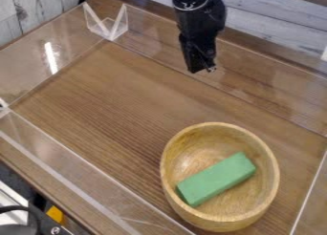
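Observation:
A round light wooden bowl (220,212) sits at the lower right of the wooden surface, holding a green rectangular block (215,179) that lies diagonally inside it. The black robot gripper (194,63) hangs over the upper middle of the surface, well behind the bowl. Its fingers are dark and small in this view, so whether they are open or shut, or hold anything, cannot be told.
A clear plastic bracket (107,25) stands at the back left. Clear rims line the surface's left and right sides. The middle and left of the wooden surface (102,105) are bare. Dark cables lie at the bottom left corner.

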